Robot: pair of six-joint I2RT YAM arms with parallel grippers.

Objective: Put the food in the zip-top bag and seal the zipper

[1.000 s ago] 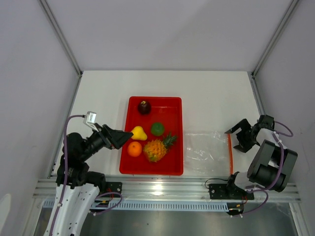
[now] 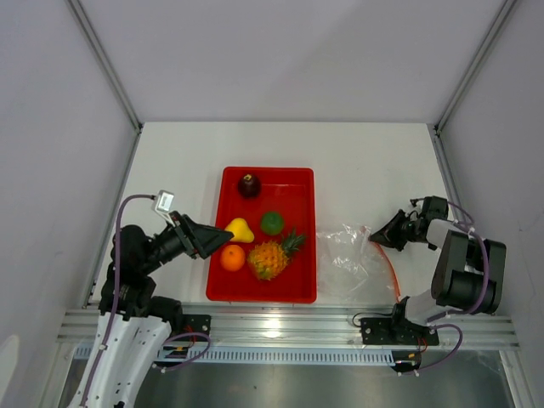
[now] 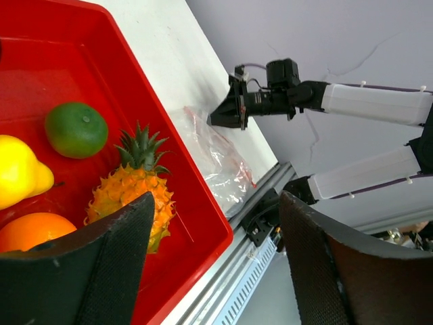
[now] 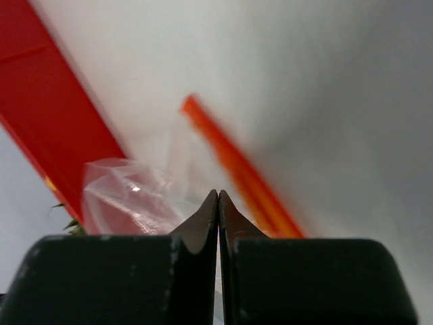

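A clear zip top bag [image 2: 347, 263] lies flat and creased just right of the red tray, its orange zipper strip [image 2: 392, 276] curving along the right side. My right gripper [image 2: 375, 241] is at the strip's upper end, shut. In the right wrist view its fingertips [image 4: 203, 215] meet over bag film beside the orange strip; I cannot tell whether film is pinched. My left gripper hangs at the tray's left side, open and empty. The tray holds a yellow pear [image 2: 240, 230], an orange [image 2: 232, 257], a pineapple [image 2: 269, 259], a lime [image 2: 272, 223] and a dark mangosteen [image 2: 249, 185].
The red tray [image 2: 310, 204] has raised walls and borders the bag's left edge. White table [image 2: 374, 161] is clear behind the bag and tray. A metal rail [image 2: 280, 314] runs along the front, and grey walls close in the sides.
My right gripper moved left and went from open to shut. The strip's upper end shifted left with it, and the bag became wrinkled. My left arm has barely moved.
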